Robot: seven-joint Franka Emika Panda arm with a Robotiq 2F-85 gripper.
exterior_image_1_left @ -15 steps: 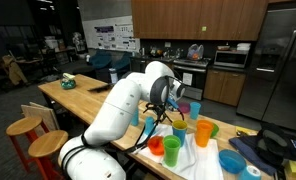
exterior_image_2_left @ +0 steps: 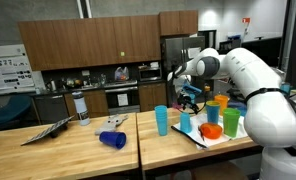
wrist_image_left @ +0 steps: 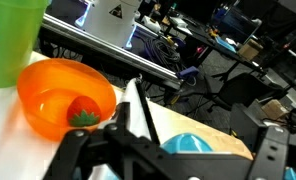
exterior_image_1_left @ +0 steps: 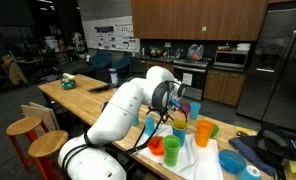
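Observation:
My gripper [exterior_image_1_left: 169,108] hangs over the table, just behind the blue cups; in the wrist view its dark fingers [wrist_image_left: 256,160] stand wide apart, so it is open and holds nothing. A light-blue rounded top [wrist_image_left: 188,144] shows beyond the gap between them, apparently a blue cup. To the left sits an orange-red bowl [wrist_image_left: 48,88] with a small red item [wrist_image_left: 85,112] inside. A green cup [wrist_image_left: 6,45] stands beside that bowl. From the side, blue cups [exterior_image_2_left: 161,120] stand near the red bowl [exterior_image_2_left: 210,131] and the green cup [exterior_image_2_left: 230,117].
Right of the gripper are a yellow cup [exterior_image_1_left: 179,129], an orange cup [exterior_image_1_left: 203,133] and a blue bowl [exterior_image_1_left: 231,161] on white cloth. A blue cylinder [exterior_image_2_left: 113,139] lies on its side. The table's left part has free room.
The arm has shifted only slightly over the table. Cups and bowls appear where they were.

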